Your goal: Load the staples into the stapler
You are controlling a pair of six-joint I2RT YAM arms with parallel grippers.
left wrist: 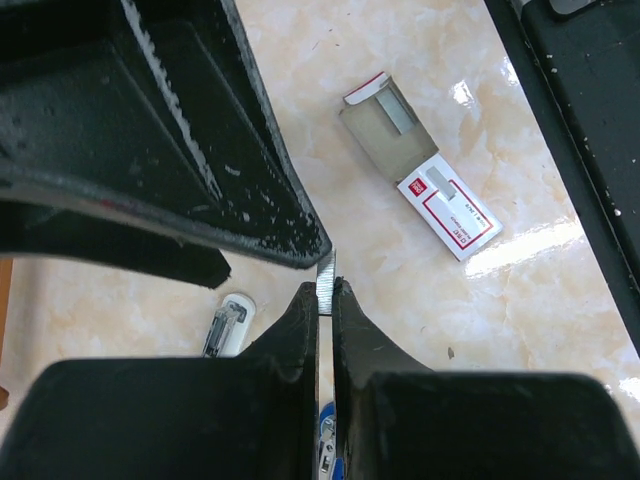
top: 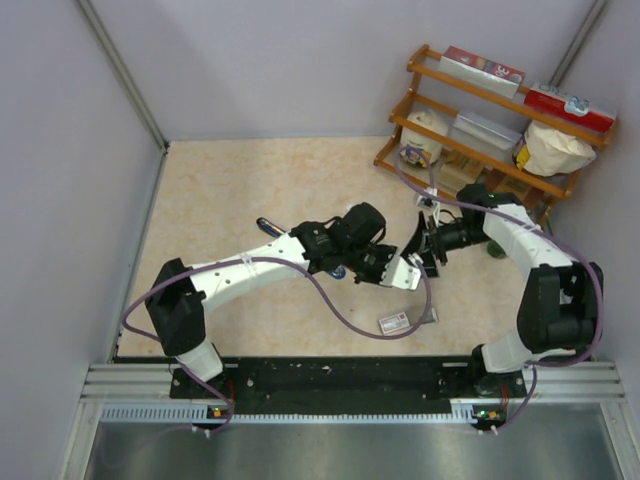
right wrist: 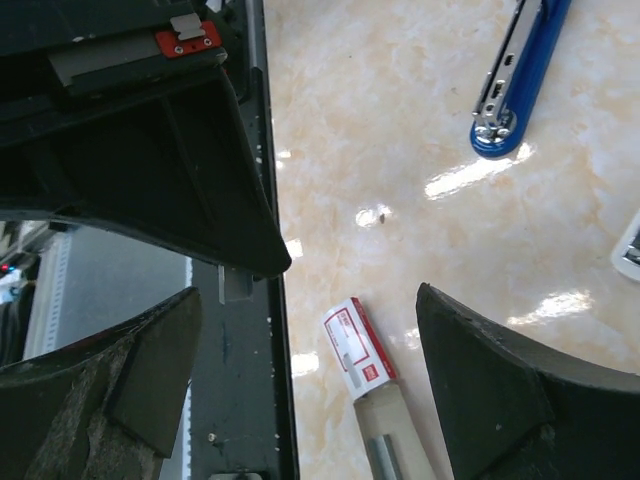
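Observation:
A small silvery staple strip (left wrist: 326,284) stands out from the tips of my left gripper, which is shut on it. My right gripper is open, its two dark fingers wide apart. In the right wrist view the strip shows between them, closer to the left-hand finger; whether they touch cannot be told. The blue stapler (right wrist: 523,72) lies on the table, clear of both grippers; from above, the left arm covers part of it. An open red-and-white staple box (left wrist: 450,208) rests on the table below the grippers.
A small white device (left wrist: 232,325) with a metal part lies on the table. Behind the right arm stands a wooden rack (top: 500,100) with boxes and bags. The table's black front edge (top: 345,385) runs near the staple box. The table's left side is clear.

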